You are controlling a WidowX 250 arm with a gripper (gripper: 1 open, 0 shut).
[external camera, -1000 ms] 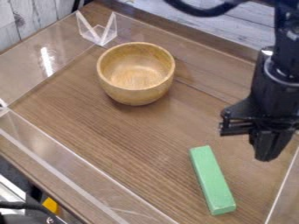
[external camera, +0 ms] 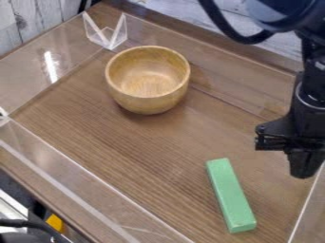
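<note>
My black gripper is at the right edge of the camera view, low over the wooden table and shut, with nothing seen between its fingers. A mint-green rectangular block lies below and left of it, apart from it. A light wooden bowl sits in the upper middle, away from the gripper.
A clear plastic V-shaped piece stands at the back left. The wooden table is clear at the middle and left. Cables and a small yellow object lie beyond its lower-left edge. A pale wall runs along the back.
My gripper and arm have moved to the right across the frame. The green block and the bowl have stayed in place.
</note>
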